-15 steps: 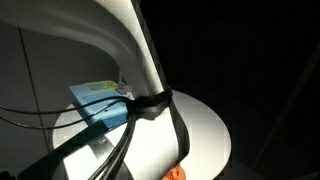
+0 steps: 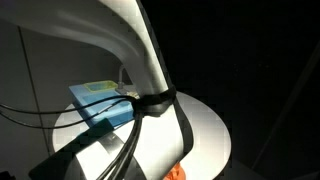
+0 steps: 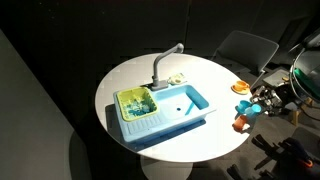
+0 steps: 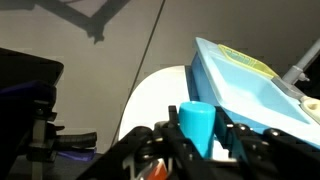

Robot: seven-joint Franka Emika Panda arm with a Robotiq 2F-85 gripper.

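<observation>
My gripper is shut on a light-blue cup (image 4: 198,118), one dark finger on either side of it in the wrist view. Exterior view 2 has the blue cup (image 3: 252,112) at the right edge of the round white table, beside the arm's end; whether it touches the tabletop I cannot tell. Close to it is a small orange-red object (image 3: 239,123), partly visible below the fingers in the wrist view too. In exterior view 1 the arm hides the gripper and the cup.
A light-blue toy sink (image 3: 175,123) with a grey faucet (image 3: 160,70) and a yellow-green rack (image 3: 137,103) stands on the white table (image 3: 112,85). Another orange item (image 3: 240,87) lies at the table's right side. Open tabletop surrounds the sink.
In exterior view 1 the arm has shifted slightly to the right. The sink and table stay in place.
</observation>
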